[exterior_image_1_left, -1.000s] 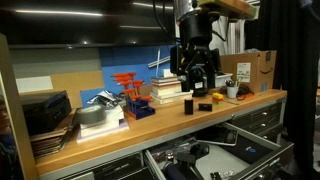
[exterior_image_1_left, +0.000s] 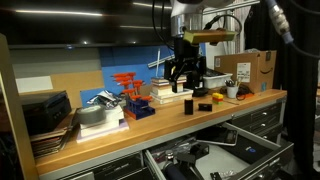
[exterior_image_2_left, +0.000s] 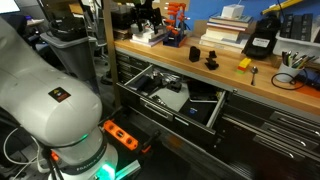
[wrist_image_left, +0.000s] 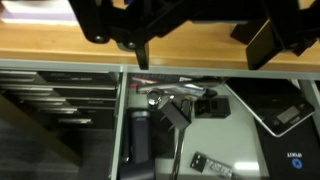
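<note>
Above the wooden desktop (exterior_image_1_left: 150, 128), my gripper (exterior_image_1_left: 188, 80) hangs open. The wrist view shows my gripper with its dark fingers (wrist_image_left: 133, 32) wide apart and nothing between them. Below it stands an open drawer (exterior_image_2_left: 205, 123). Inside that drawer lie a black elongated case (wrist_image_left: 140, 145), a small remote-like object (wrist_image_left: 211, 165), a dark flat device with a display (wrist_image_left: 280, 108) and several small tools. A small black block (exterior_image_1_left: 189, 106) stands on the desktop; the right finger partly covers it in the wrist view.
A blue rack of red tools (exterior_image_1_left: 130, 88) and stacked books (exterior_image_1_left: 168, 92) stand along the desk's back. Paper stacks (exterior_image_1_left: 102, 125) lie at the left. A pen cup (exterior_image_2_left: 286, 73) and yellow object (exterior_image_2_left: 244, 63) sit further along. Closed drawers (exterior_image_2_left: 270, 135) flank the open one.
The gripper has shifted slightly left in exterior view 1, and the wrist has turned. The desk items and the open drawer look unmoved.
</note>
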